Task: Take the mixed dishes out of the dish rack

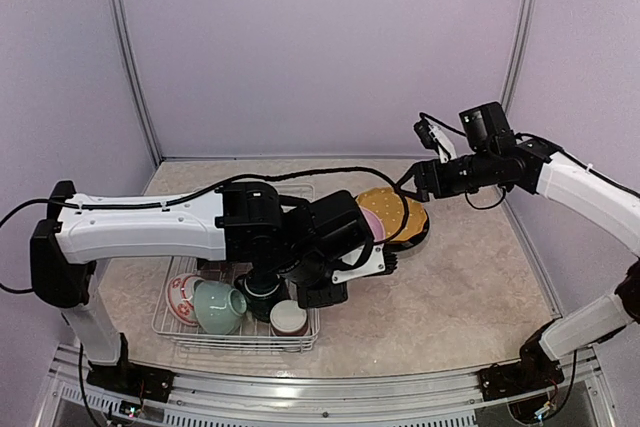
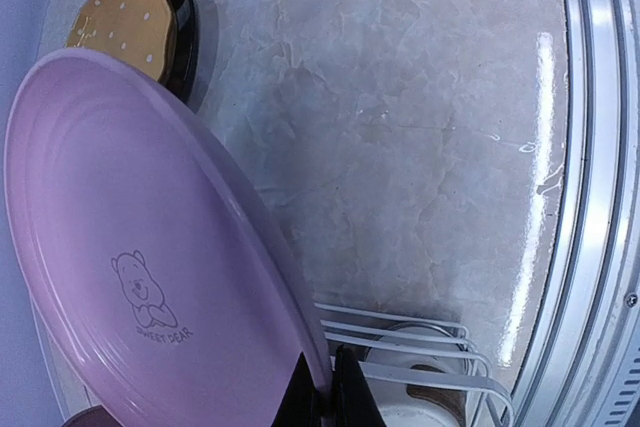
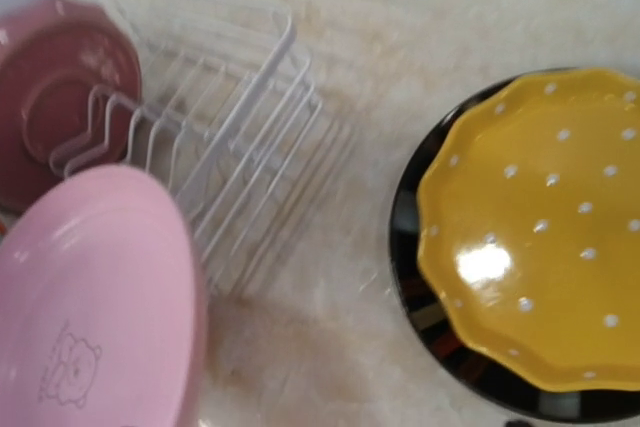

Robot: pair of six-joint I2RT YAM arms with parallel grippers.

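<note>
The pink plate with a bear print point(image 2: 150, 207) is tilted, its rim pinched where my left gripper is shut on it. From the top, the left arm hides most of this pink plate point(image 1: 373, 222). My right gripper point(image 1: 418, 180) stands part open with nothing visible between its fingers, just right of the yellow dotted plate point(image 1: 388, 209). That plate lies on a black plate point(image 3: 403, 237). The white wire dish rack point(image 1: 240, 344) holds a pale green cup point(image 1: 218, 307), a patterned bowl point(image 1: 181, 297), a dark mug point(image 1: 262, 297) and a white-based cup point(image 1: 289, 318).
A dusky pink dish point(image 3: 60, 97) stands in the rack's far part. Bare countertop point(image 1: 450, 297) stretches across the right and front. Walls close off the back and sides, and a metal rail point(image 1: 330, 387) runs along the front.
</note>
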